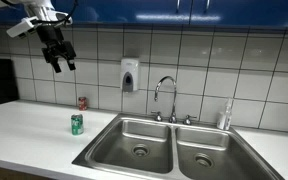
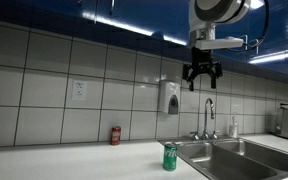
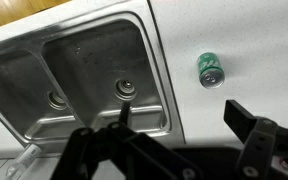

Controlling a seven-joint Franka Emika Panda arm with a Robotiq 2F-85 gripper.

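Observation:
A green can [image 1: 77, 124] stands upright on the white counter, left of the sink; the wrist view looks down on the same green can [image 3: 211, 70]. Farther back, by the tiled wall, is a red can [image 2: 115, 135]. High above the counter hangs my gripper [image 1: 64, 68], well clear of both cans. Its two dark fingers stand apart at the bottom of the wrist view, with nothing between them. In the second exterior view the gripper [image 2: 202, 82] points downward in front of the wall.
A steel double sink [image 1: 171, 126] with a faucet [image 1: 166, 82] fills the counter's right part. A soap dispenser [image 1: 130, 75] is mounted on the wall, and a clear bottle [image 1: 225, 115] stands behind the sink. Blue cabinets [image 1: 234, 13] hang overhead. Counter around the green can is bare.

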